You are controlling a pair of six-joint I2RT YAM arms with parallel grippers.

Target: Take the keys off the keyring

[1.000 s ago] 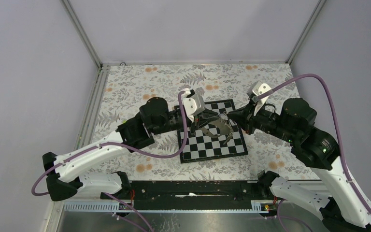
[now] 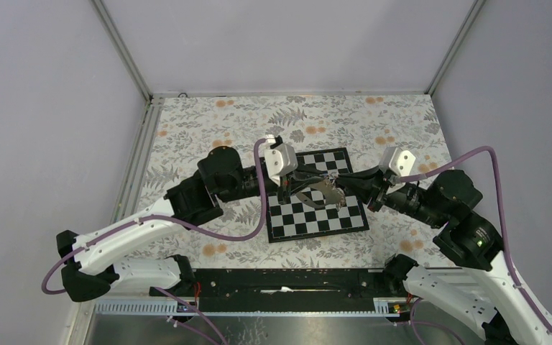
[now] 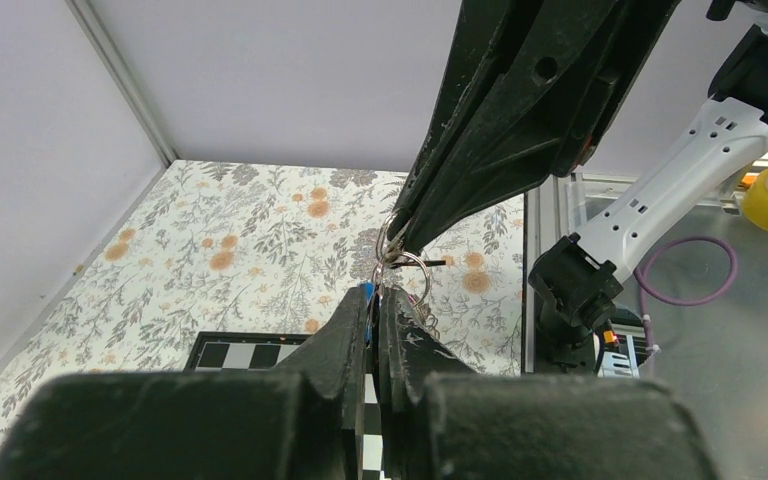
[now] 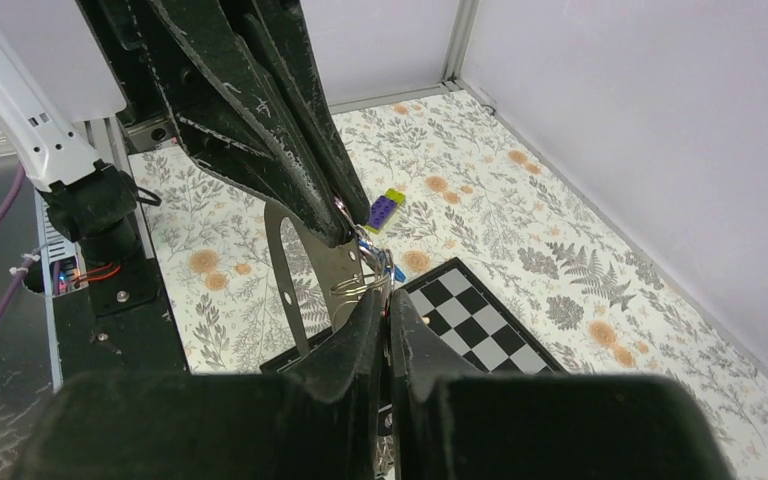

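The keyring (image 3: 415, 262), a cluster of thin silver wire loops, hangs between my two grippers above the checkered board. My left gripper is shut on a thin metal part of the bunch; whether that is a key or the ring cannot be told. Facing it closely, my right gripper is shut, with wire loops at its fingertips. A flat silver metal piece (image 4: 330, 268) with a long slotted arm hangs below the meeting point, seen in the right wrist view. A small blue bit (image 4: 399, 272) shows behind the loops. The fingers hide most of the bunch.
The checkered board (image 2: 318, 228) lies beneath both grippers on the floral-patterned table. In the right wrist view, a purple and yellow block (image 4: 385, 210) lies on the tabletop. Much of the cloth around the board is clear.
My right gripper has tilted and shifted toward the table's front edge. The left has drawn slightly to the left. The fingertips remain close together, and the hanging metal has swung a little.
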